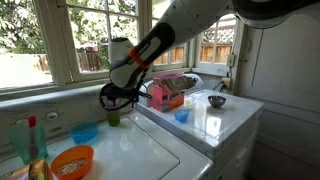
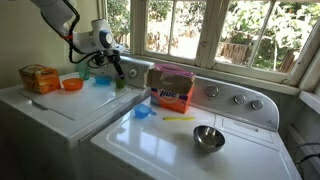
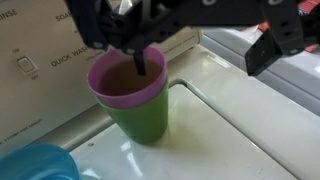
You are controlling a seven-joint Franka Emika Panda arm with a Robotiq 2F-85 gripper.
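Note:
A green cup (image 3: 145,122) with a pink cup (image 3: 129,88) nested in its top stands upright on the white washer top, near the control panel. Over it, my gripper is open and points down. One dark finger (image 3: 138,45) crosses the pink cup's mouth and seems to reach inside it; the other finger (image 3: 275,45) is outside, off to the right. Whether either touches the rim is unclear. In exterior view 1 the green cup (image 1: 113,119) shows just below the gripper (image 1: 116,103), which covers most of the pink part.
Beside the cups sits a blue bowl (image 1: 84,132), with an orange bowl (image 1: 72,162) nearer the front. A red box (image 2: 171,88), a light-blue cup (image 2: 142,111) and a metal bowl (image 2: 208,138) occupy the other machine.

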